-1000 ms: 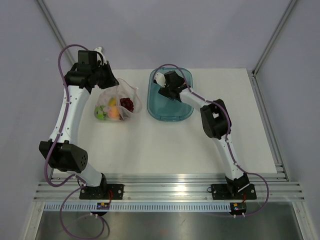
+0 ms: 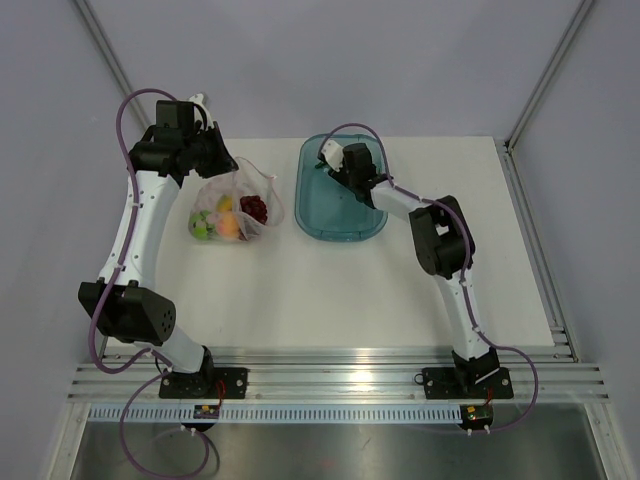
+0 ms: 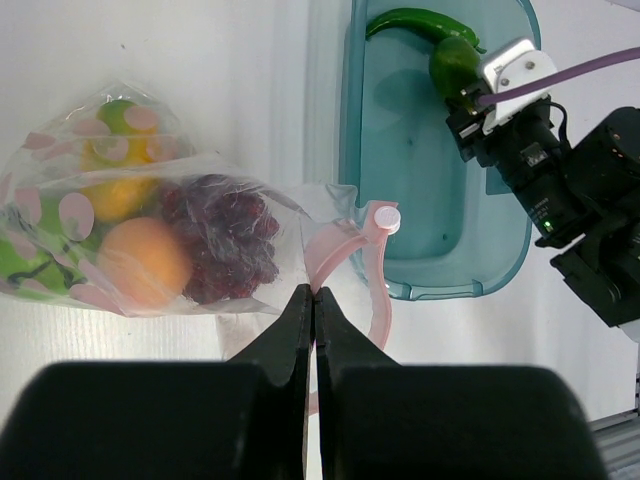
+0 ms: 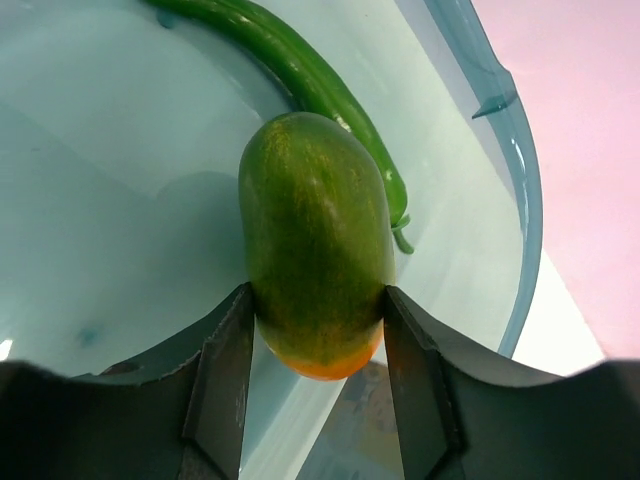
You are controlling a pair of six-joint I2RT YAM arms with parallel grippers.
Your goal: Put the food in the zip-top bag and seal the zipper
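The clear zip top bag (image 3: pixel 105 185) lies on the left of the table, its mouth toward the tray. My left gripper is shut on the bag's pink-edged mouth. Inside the bag show dark grapes (image 3: pixel 222 240), an orange (image 3: pixel 145 265) and other green and yellow produce. Over the teal tray (image 2: pixel 340 222), my right gripper has its fingertips at both sides of a green mango (image 4: pixel 315 205) with an orange end. Whether they grip it firmly cannot be told. A long green pepper (image 4: pixel 300 65) rests in the tray beside the mango.
The tray's raised wall (image 4: pixel 525 200) runs close to the mango. Most of the tray floor is bare. The white table (image 2: pixel 330 300) is clear in front of the tray and to its right.
My right gripper has shifted to the right inside the tray, and its wrist has turned. The left arm and the bag have stayed in place.
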